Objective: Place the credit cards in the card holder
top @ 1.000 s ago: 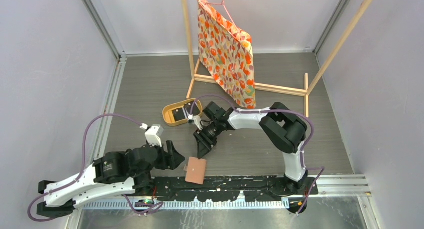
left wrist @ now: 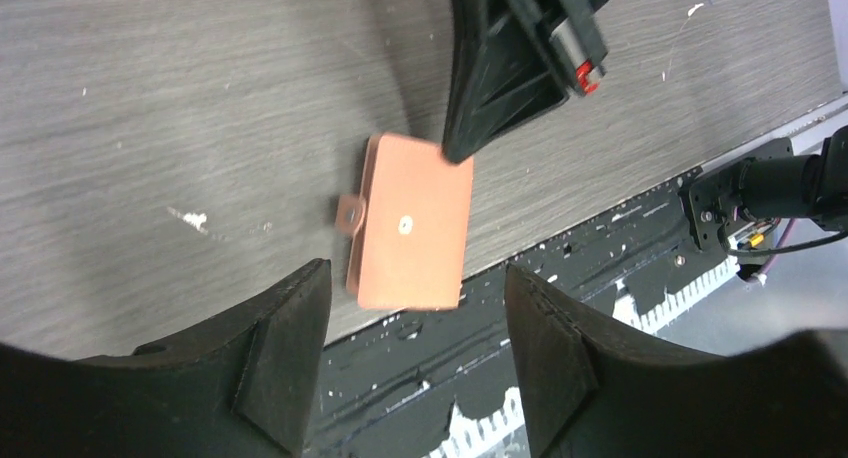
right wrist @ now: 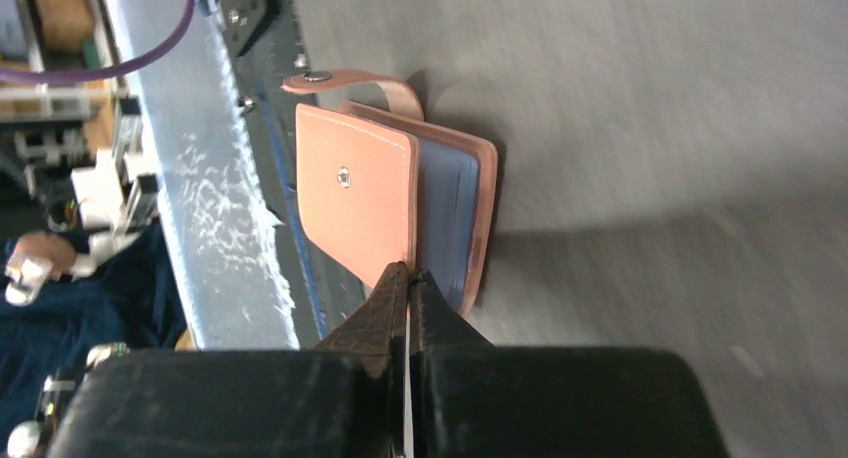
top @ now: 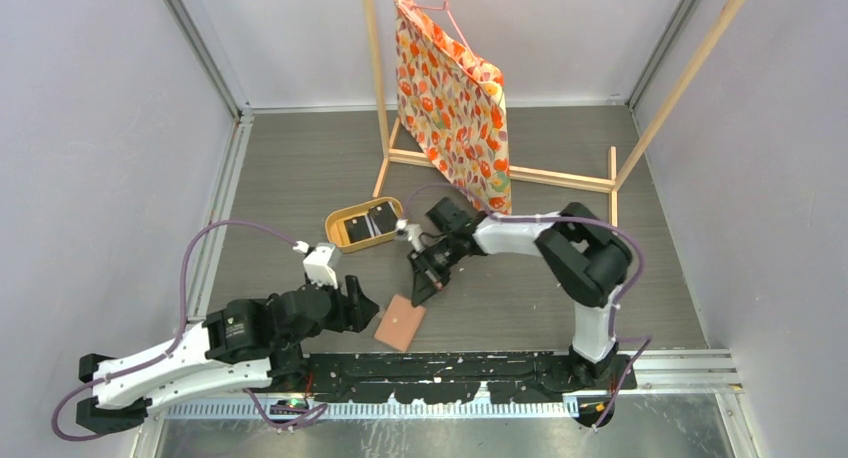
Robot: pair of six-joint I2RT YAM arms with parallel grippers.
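The tan leather card holder [top: 399, 323] [right wrist: 350, 208] is held up off the floor by my right gripper near the front edge, its strap sticking out to one side and a blue-grey card or insert visible under the flap in the right wrist view. My right gripper [top: 429, 289] is shut, its tips at the holder's edge, with the thin leather between them. My left gripper [top: 360, 303] is open, to the holder's upper left in the top view, with nothing between its fingers.
A yellow tray [top: 336, 221] with dark card-like items stands behind the grippers. A wooden frame [top: 560, 178] with hanging patterned cloth [top: 450, 108] is at the back. The right side of the floor is fairly clear.
The right gripper and arm have moved rightward, and the card holder has turned and shifted slightly right. The left gripper has moved a little to the right.
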